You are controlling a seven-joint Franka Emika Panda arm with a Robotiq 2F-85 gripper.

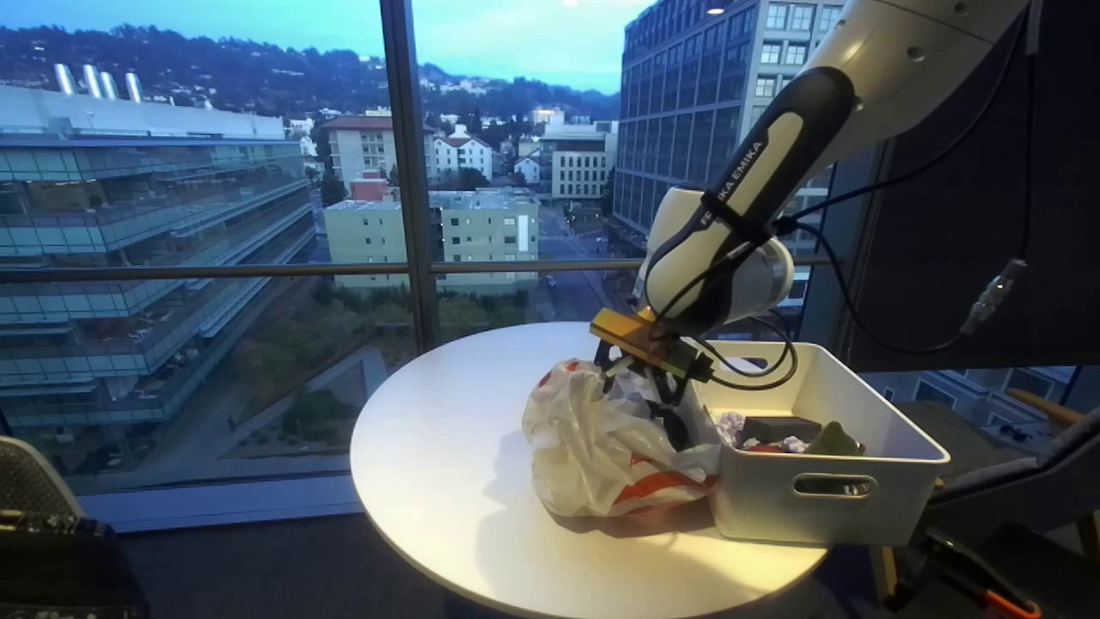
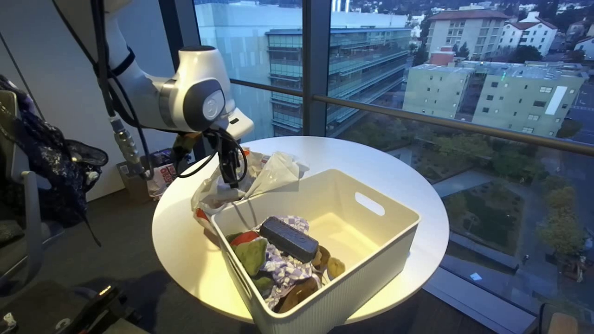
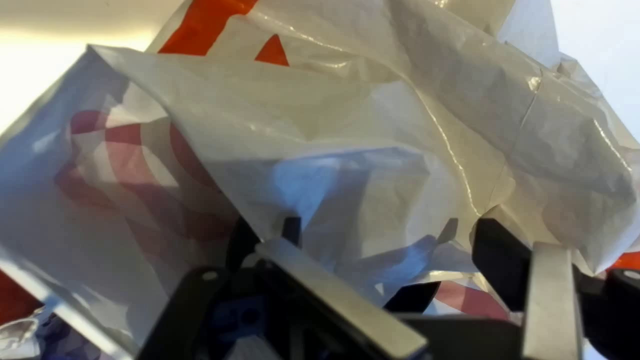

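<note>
A crumpled white plastic bag with red markings sits on the round table, against the left side of the white bin. My gripper points down into the bag's top, its fingers apart. In the wrist view, bag plastic spreads beneath and between the parted fingers of the gripper; no grip on anything shows. Something dark lies at the bag's opening, mostly covered. From the other side, the bag stands behind the bin and partly hides the fingertips.
Inside the bin lie a dark block, a green item, patterned cloth and brown pieces. Its far end is bare. The left part of the round table is clear.
</note>
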